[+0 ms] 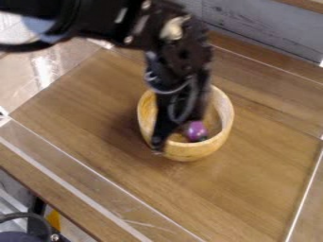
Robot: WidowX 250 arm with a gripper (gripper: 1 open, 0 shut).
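The black robot gripper (171,128) reaches down from the top of the camera view into a light wooden bowl (212,142), its fingers over the bowl's left and middle part. A small purple object (197,130) lies inside the bowl, to the right of the fingers. The gripper is motion-blurred, so whether it is open or shut, and whether anything is between the fingers, cannot be made out.
The wooden table (89,132) is clear around the bowl, with free room at left, front and right. A grey wall (265,38) stands at the back. Cables and parts sit beyond the table's lower-left edge.
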